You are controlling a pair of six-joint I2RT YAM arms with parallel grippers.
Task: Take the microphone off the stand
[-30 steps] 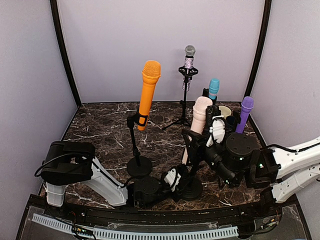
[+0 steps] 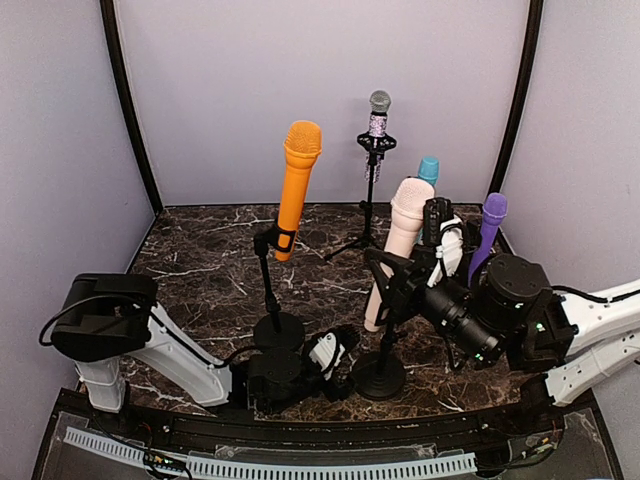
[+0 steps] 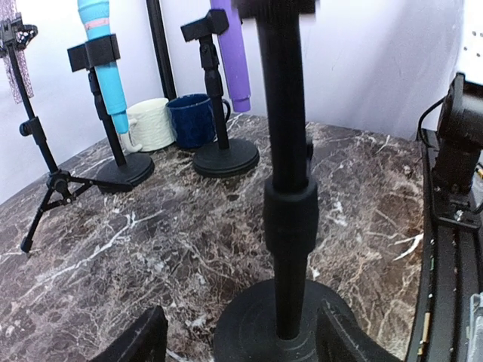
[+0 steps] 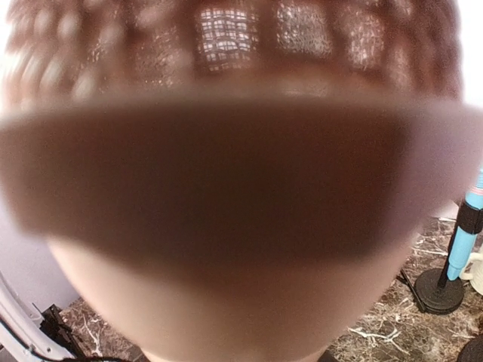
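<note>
The pale pink microphone (image 2: pixel 408 212) is held high beside its black stand (image 2: pixel 378 375), with my right gripper (image 2: pixel 405 270) shut on it; in the right wrist view its blurred body (image 4: pixel 226 302) fills most of the picture. My left gripper (image 2: pixel 340 362) is low, just left of that stand. In the left wrist view its fingertips (image 3: pixel 147 339) appear at the bottom, part open, with the stand's pole (image 3: pixel 290 219) beyond them and nothing visibly between them.
An orange microphone (image 2: pixel 297 180) on a stand is at left, a silver one (image 2: pixel 378 110) at the back, cyan (image 3: pixel 106 68) and purple (image 3: pixel 230 60) ones at back right near two mugs (image 3: pixel 192 121). The table's back left is clear.
My left gripper has drawn back leftward from the pink microphone's stand. My right gripper and the pink microphone have shifted slightly.
</note>
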